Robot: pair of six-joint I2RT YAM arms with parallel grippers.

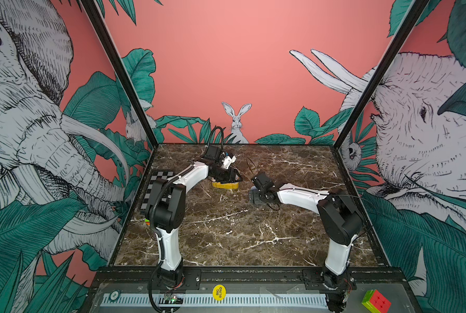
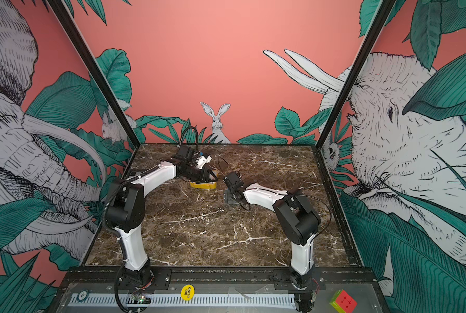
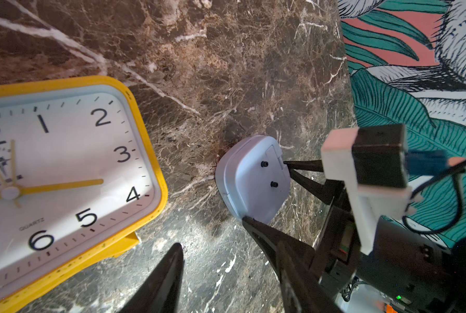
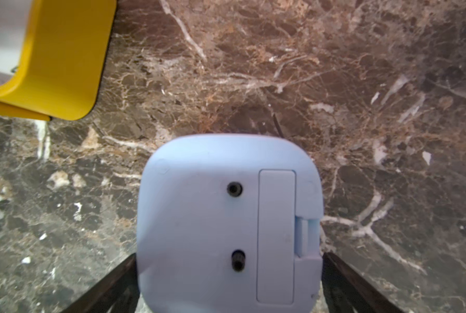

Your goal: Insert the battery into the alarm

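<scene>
The pale blue alarm lies on the table with its back up in the right wrist view. Two black knobs show on it, and its long battery cover is in place. My open right gripper straddles the alarm, one finger along each side. From the left wrist view, the right fingertips reach the alarm's edges; whether they press on it I cannot tell. My left gripper is part open with nothing between its fingers, over bare table between the alarm and the yellow clock. No battery shows.
The yellow clock stands left of the alarm, partly behind the left gripper in the top left view. A checkered board lies at the left edge, partly behind the left arm. The front middle of the table is clear.
</scene>
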